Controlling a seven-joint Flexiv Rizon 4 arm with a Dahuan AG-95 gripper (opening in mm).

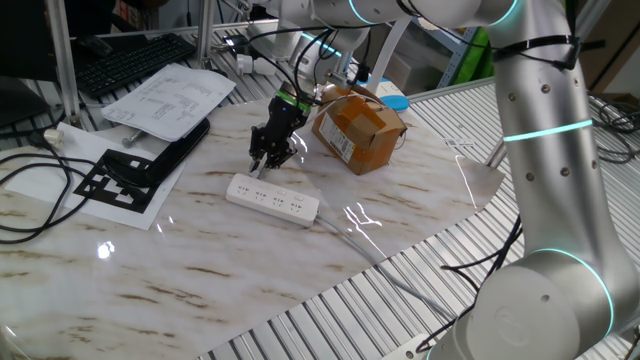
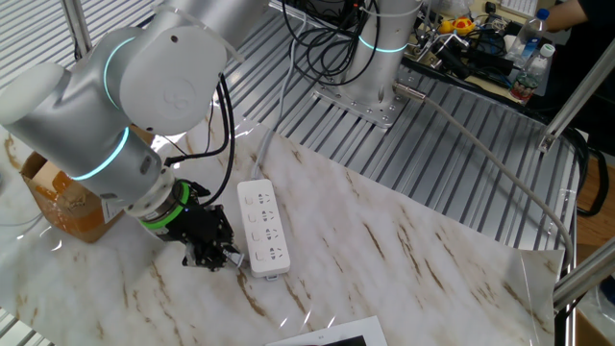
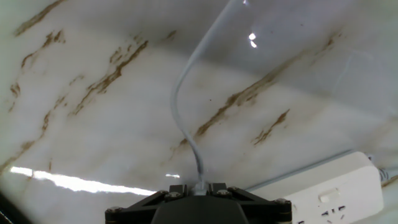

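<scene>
A white power strip lies flat on the marble-patterned tabletop, its sockets facing up. My gripper is low beside the strip's far long side, near the end away from the strip's own cord. In the wrist view a thin white cable runs down to my gripper, which is shut on its end; the fingers hide most of what they hold. Part of the power strip shows at lower right there. A small pale piece shows at the fingertips of my gripper in exterior view 2, close to the strip.
An open cardboard box stands to the right of the gripper. The strip's grey cord runs off toward the robot base. Papers, a keyboard and a printed marker sheet lie at the left. The front of the tabletop is clear.
</scene>
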